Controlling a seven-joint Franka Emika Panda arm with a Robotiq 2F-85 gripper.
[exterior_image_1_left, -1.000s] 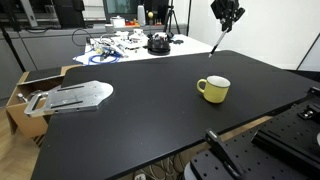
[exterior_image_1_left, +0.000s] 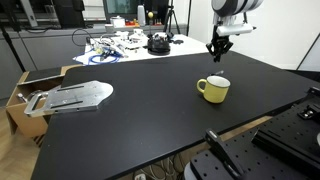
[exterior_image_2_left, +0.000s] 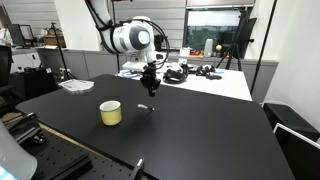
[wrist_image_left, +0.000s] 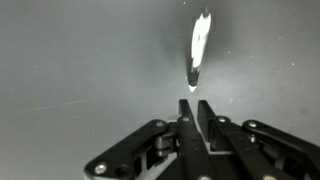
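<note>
A slender, shiny utensil (wrist_image_left: 200, 40), bright white with a dark stretch, runs outward from the fingertips in the wrist view; it may be a spoon. My gripper is nearly shut, the fingers a narrow gap apart. In exterior view 1 the gripper (exterior_image_1_left: 216, 54) is low over the table's far right part, and the utensil's lower end (exterior_image_1_left: 217, 73) shows just beneath it. Whether that end touches the tabletop is hard to tell. A yellow cup (exterior_image_1_left: 213, 90) stands upright nearby, apart from the gripper; exterior view 2 shows the cup (exterior_image_2_left: 110, 113) left of the utensil (exterior_image_2_left: 146, 107).
A silvery flat plate (exterior_image_1_left: 75, 97) lies at the left of the black table (exterior_image_1_left: 130, 130). Cables and tools (exterior_image_1_left: 120, 45) clutter a white surface behind. Much of the tabletop's middle is clear.
My gripper has come down toward the table, carrying the utensil that hung higher below it. The cup has stayed where it was.
</note>
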